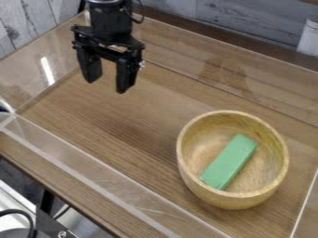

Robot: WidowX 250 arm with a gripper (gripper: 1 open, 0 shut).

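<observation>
My gripper [107,58] is at the upper left of the camera view, a black arm and wrist hanging over the wooden table, its fingers open with nothing seen between them. At the lower right stands a round wicker-coloured bowl [194,139] with a green block [228,163] lying inside it.
The wooden table [125,121] is clear through the middle and left. A white cylindrical object [311,35] stands at the top right edge. Grey plank wall shows at the top left, and cables and dark floor at the lower left corner.
</observation>
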